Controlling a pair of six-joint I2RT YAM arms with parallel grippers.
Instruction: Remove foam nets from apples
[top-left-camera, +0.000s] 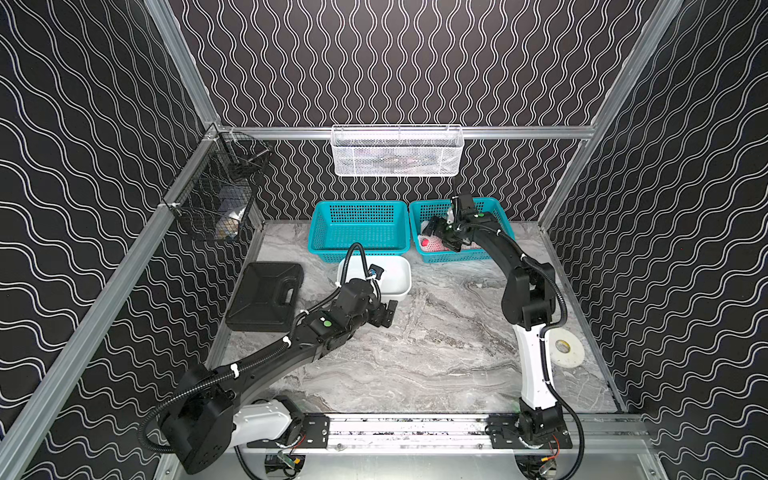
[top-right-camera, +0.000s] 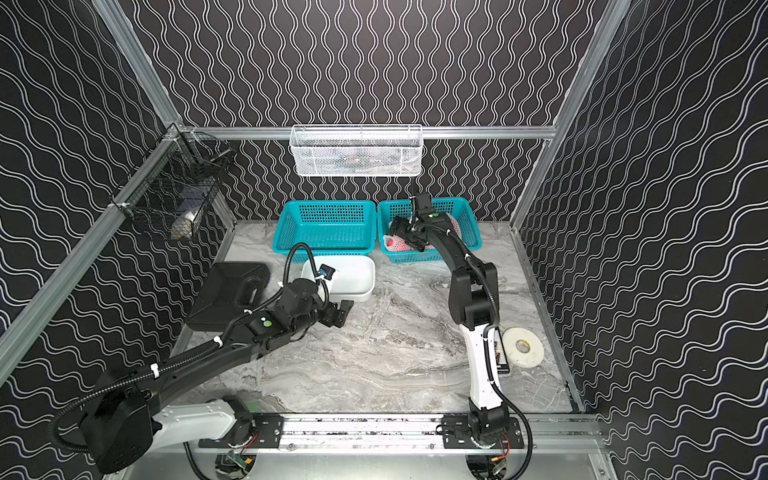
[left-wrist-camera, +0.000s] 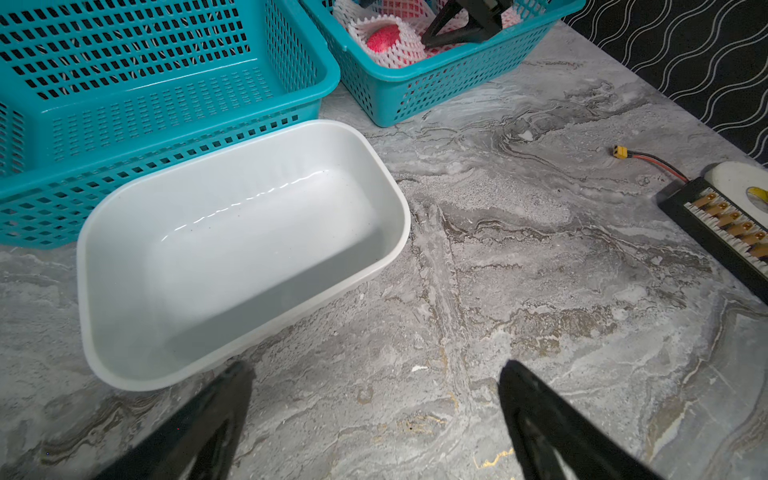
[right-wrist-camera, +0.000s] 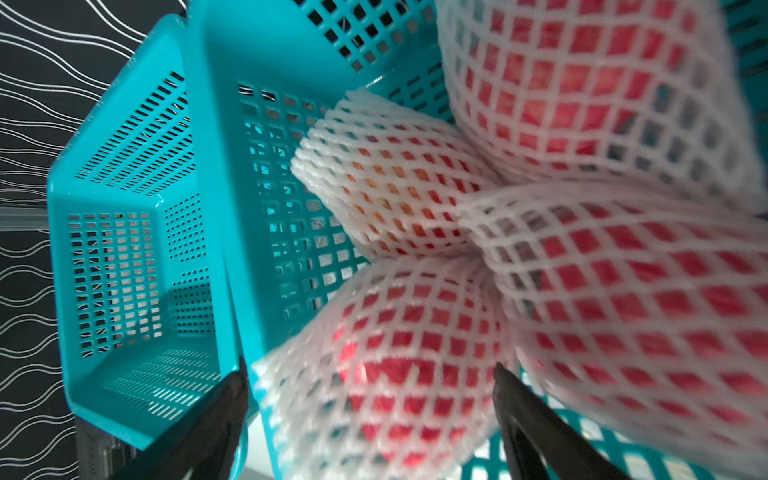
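Several red apples in white foam nets (right-wrist-camera: 392, 368) fill the right teal basket (left-wrist-camera: 448, 76). My right gripper is open down inside that basket, its blurred fingers either side of one netted apple at the basket's left end; whether they touch it I cannot tell. My left gripper stands open over the bare table in front of the white tray (left-wrist-camera: 240, 256), with nothing between its fingers. The left teal basket (left-wrist-camera: 168, 104) is empty, as is the tray.
A black case (top-left-camera: 264, 296) lies at the left. A roll (top-right-camera: 524, 348) and a black board with connectors (left-wrist-camera: 712, 232) lie at the right. The middle of the table is clear. A white wire basket (top-left-camera: 397, 152) hangs on the back wall.
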